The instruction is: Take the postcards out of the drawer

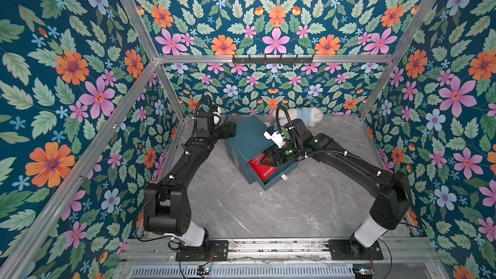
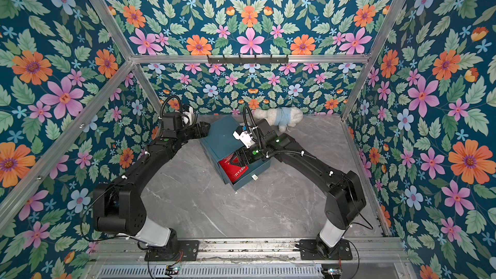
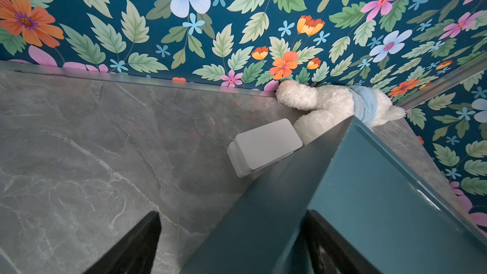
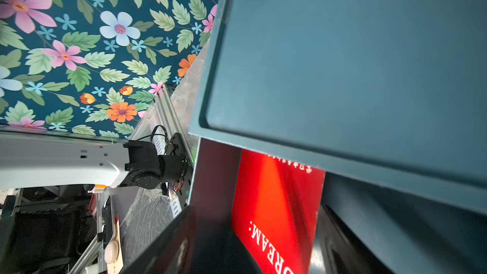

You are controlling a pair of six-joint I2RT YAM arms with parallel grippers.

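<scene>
A blue-green drawer box (image 1: 251, 135) stands turned at an angle on the grey table, its drawer (image 1: 281, 178) pulled out toward the front. Inside lies a red postcard (image 4: 279, 208) with white lettering, partly under the cabinet's top edge in the right wrist view. My right gripper is over the drawer, its fingers spread to either side of the card and part open. I cannot see it gripping the card. On the far left, my left gripper is open around the box's side edge, with one finger close by the cabinet's top.
Behind the box, a white plush toy (image 3: 334, 104) with a blue band lies by the back wall. A small pale box (image 3: 266, 146) sits between it and the cabinet. Bare table lies in front of the drawer.
</scene>
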